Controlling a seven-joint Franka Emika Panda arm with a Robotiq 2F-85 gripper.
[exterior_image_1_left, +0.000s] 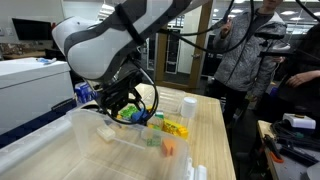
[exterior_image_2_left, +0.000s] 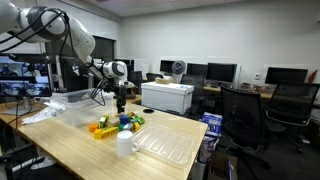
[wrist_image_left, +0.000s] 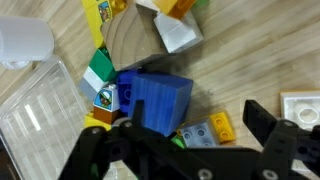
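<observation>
My gripper stands open above the table, its two fingers far apart. A large blue block (wrist_image_left: 163, 98) shows below, nearer the left finger (wrist_image_left: 112, 142) and partly overlapped by it. Touching or close around it lie a curved wooden block (wrist_image_left: 132, 40), a white block (wrist_image_left: 180, 34), a yellow block (wrist_image_left: 98, 16) and a small orange one (wrist_image_left: 222, 127). In exterior view 2 the gripper (exterior_image_2_left: 120, 106) is just over the colored pile. A clear plastic bin (exterior_image_1_left: 130, 152) sits beside the pile in exterior view 1.
A white cup (exterior_image_2_left: 126, 144) stands at the pile's near side, and a light tray (exterior_image_2_left: 168, 146) lies to its right. White pieces (wrist_image_left: 303, 108) are at the wrist view's right edge. Bare wood (exterior_image_1_left: 210, 135) is free on the table's right in exterior view 1.
</observation>
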